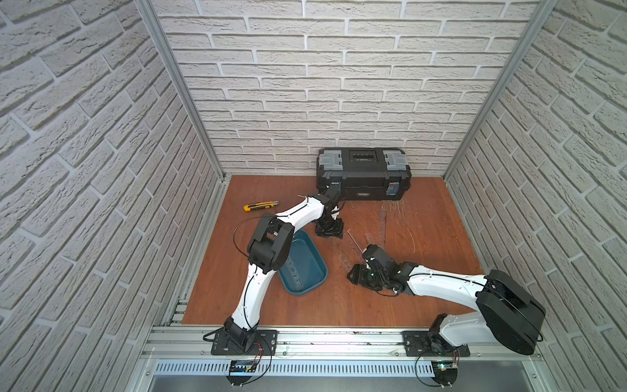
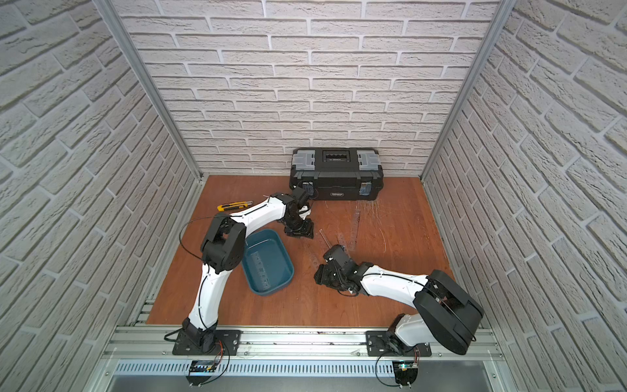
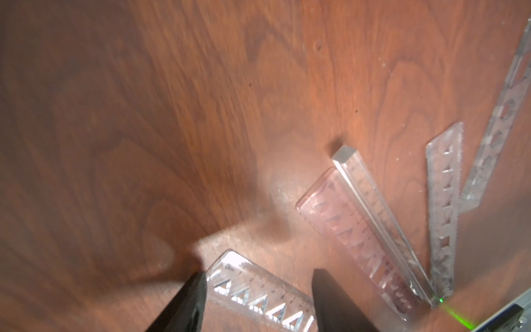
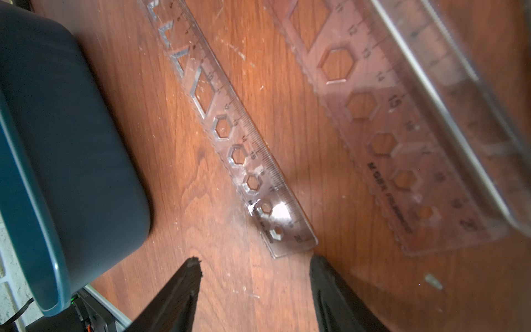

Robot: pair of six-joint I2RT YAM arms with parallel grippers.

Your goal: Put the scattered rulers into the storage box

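Note:
A clear ruler (image 4: 293, 221) lies diagonally on the table beside the blue storage box. At its far end, my left gripper is shut on the ruler's zero end (image 3: 235, 265), with a finger touching either side. At the near end, my right gripper stands open and low, its fingers just short of the ruler's tip, nothing between them. To its right lies a pinkish ruler (image 4: 387, 182) with a thick clear triangular bar (image 3: 381, 215) along it. The storage box (image 1: 315, 287) holds a clear ruler (image 1: 294, 274).
Two more clear rulers (image 3: 444, 193) lie farther right. A yellow cutter (image 1: 261, 205) rests at back left. Behind the table's middle stands a black toolbox (image 1: 363, 173). Bare wood (image 1: 333, 310) shows at the front.

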